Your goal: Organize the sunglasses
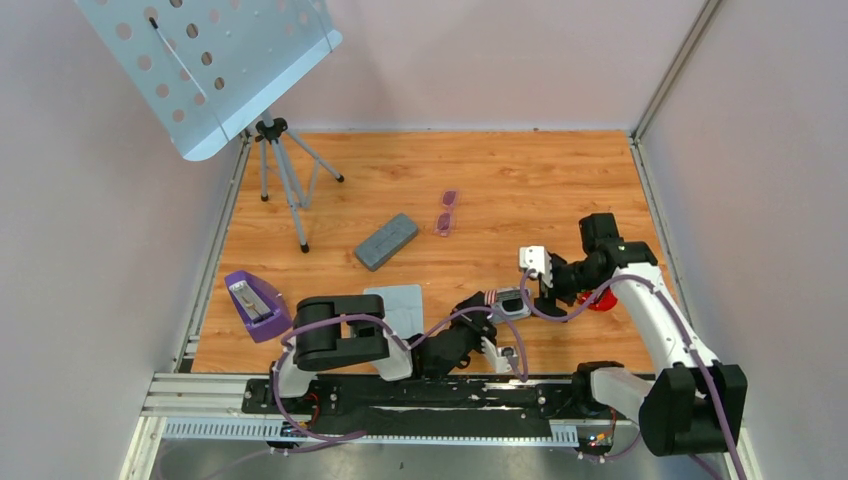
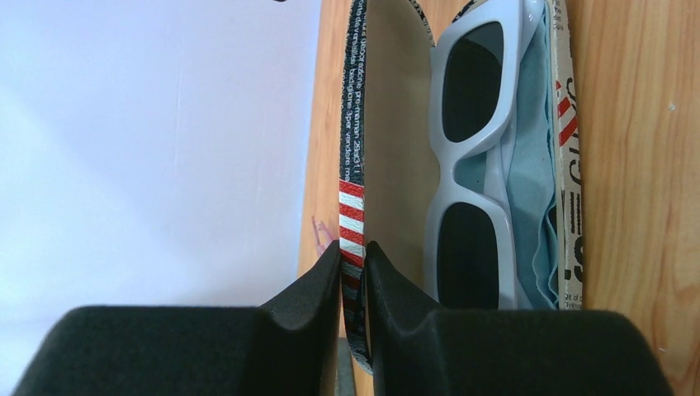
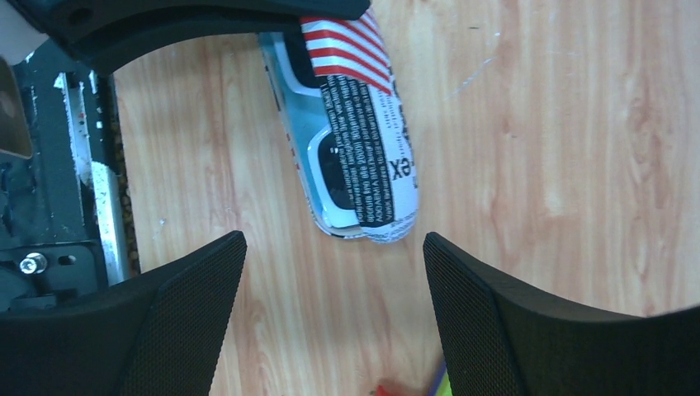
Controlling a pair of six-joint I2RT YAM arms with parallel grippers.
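An open glasses case [image 1: 511, 306] stands in the front middle of the table, its lid [image 2: 352, 157] raised. White-framed sunglasses [image 2: 450, 169] lie inside it on a light blue cloth [image 2: 531, 177], as the left wrist view shows. My left gripper is shut on the lid's edge. Just right of the case, my right gripper is part open with bare wood between its fingers; the case [image 3: 337, 177] appears beyond them. Pink sunglasses [image 1: 447, 213] rest on the table behind the case.
A grey block-like case [image 1: 386, 242] lies left of the pink sunglasses. A pale blue cloth [image 1: 403, 309] and a purple object [image 1: 257, 305] are at the front left. The right arm partly covers a red object [image 1: 603, 300]. The back of the table is free except for a grey tripod stand at the left.
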